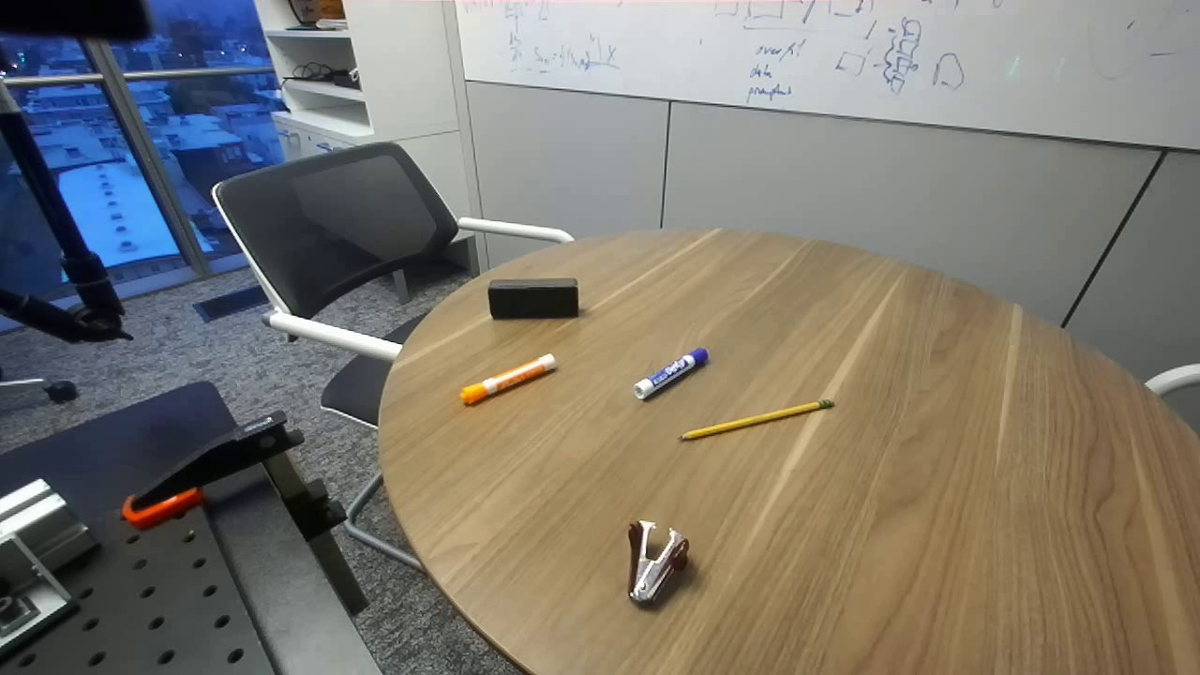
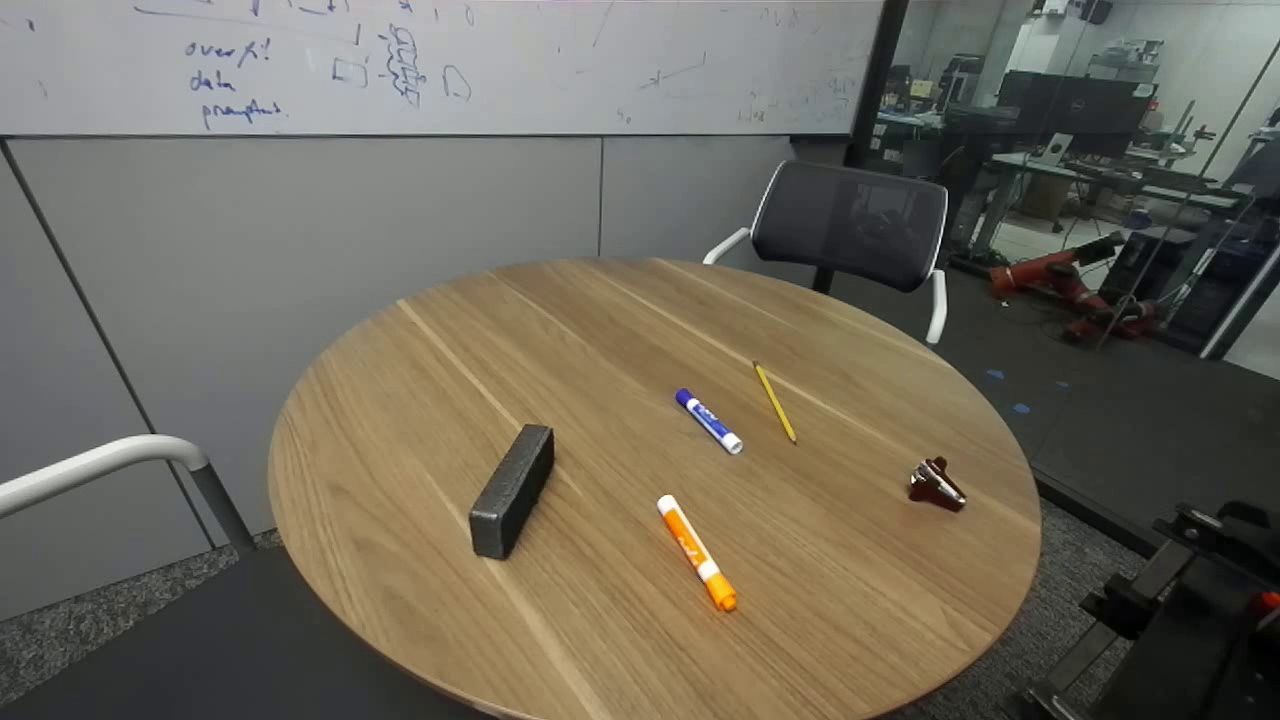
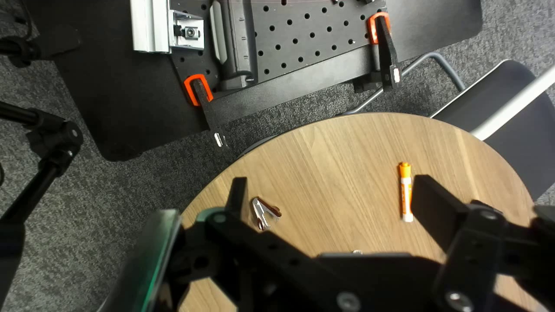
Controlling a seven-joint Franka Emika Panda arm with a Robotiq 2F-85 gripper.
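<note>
On the round wooden table (image 1: 922, 484) lie an orange marker (image 1: 508, 379), a blue marker (image 1: 671, 373), a yellow pencil (image 1: 757, 420) and a staple remover (image 1: 654, 564). A black eraser-like block (image 2: 512, 492) rests near the table's chair side. My gripper shows only in the wrist view, its two black fingers wide apart and nothing between them gripped. It hangs above the table, with the staple remover (image 3: 264, 212) visible by the left finger and the orange marker (image 3: 406, 192) by the right one. The gripper body hides the blue marker and pencil there.
A mesh chair (image 1: 337, 236) stands against the table, and another chair (image 2: 849, 222) is across from it. Beside the table is a dark perforated bench (image 3: 307, 36) with orange-handled clamps (image 3: 198, 89). Much of the tabletop is bare.
</note>
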